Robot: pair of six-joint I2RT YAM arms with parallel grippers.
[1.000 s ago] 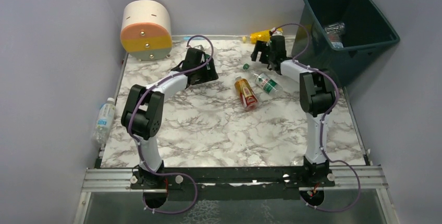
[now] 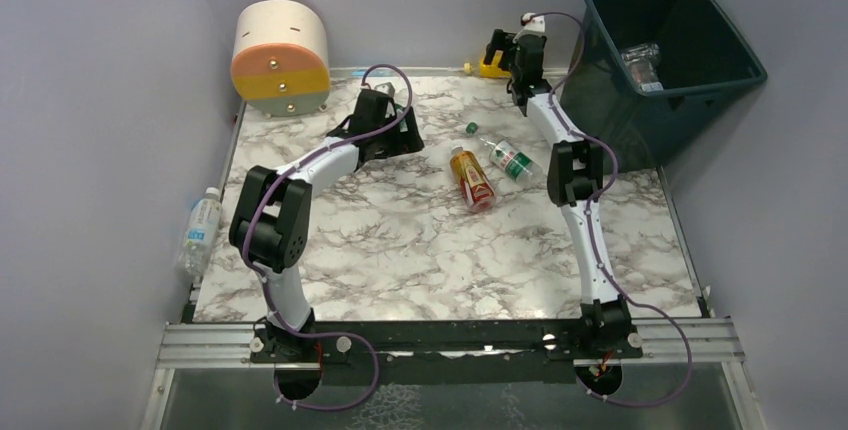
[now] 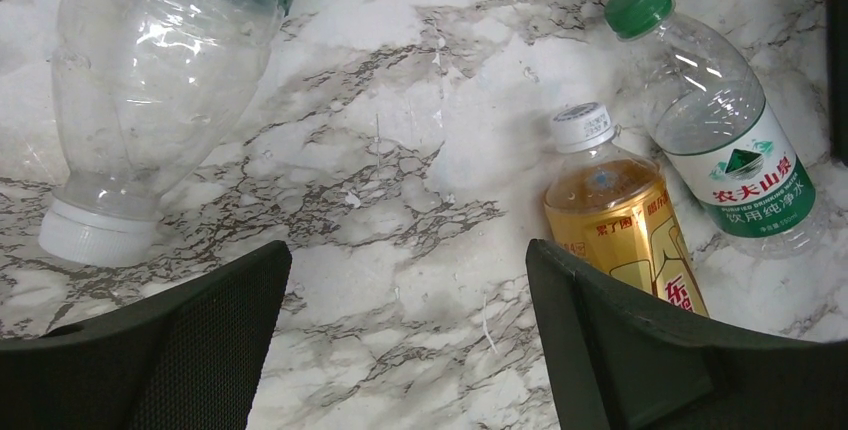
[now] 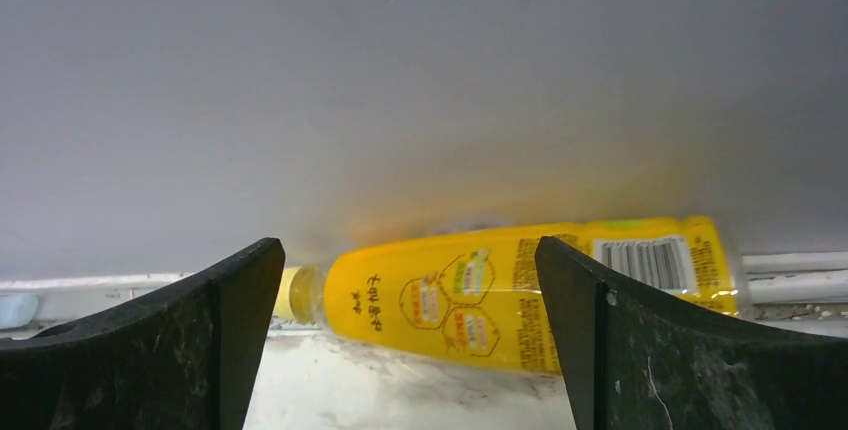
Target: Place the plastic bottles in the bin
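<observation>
A yellow bottle (image 4: 440, 300) lies along the back edge, and my open right gripper is over it, the cap by the left finger and the body running behind the right finger in the right wrist view. My open left gripper hangs above a clear bottle (image 3: 160, 80), an amber-labelled bottle (image 3: 610, 215) and a green-capped water bottle (image 3: 735, 165), holding none. Another clear bottle (image 2: 203, 225) lies at the table's left edge. The dark bin (image 2: 655, 125) at the back right has clear plastic (image 2: 640, 60) inside.
A rounded cream, orange and yellow cabinet (image 2: 280, 40) stands at the back left. Walls border the back and sides. The front of the marble table (image 2: 440, 270) is clear.
My right gripper has moved toward the back wall, over the yellow bottle, its arm straightening. The left arm has barely moved.
</observation>
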